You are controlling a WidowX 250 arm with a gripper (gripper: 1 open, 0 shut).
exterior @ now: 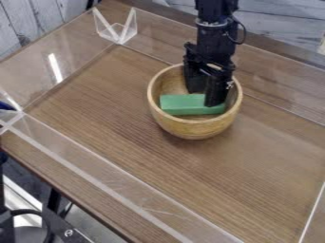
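Observation:
A round wooden bowl (180, 126) stands on the wooden table toward the upper middle. A green block (188, 106) lies inside it. The black gripper (208, 86) reaches down from the top into the bowl, above and partly over the block. It is open. Whether its fingertips touch the block is hard to tell.
The wooden table (152, 190) is mostly clear below and left of the bowl. Clear plastic shapes (117, 24) are at the upper left. Cables and dark hardware lie at the lower left edge.

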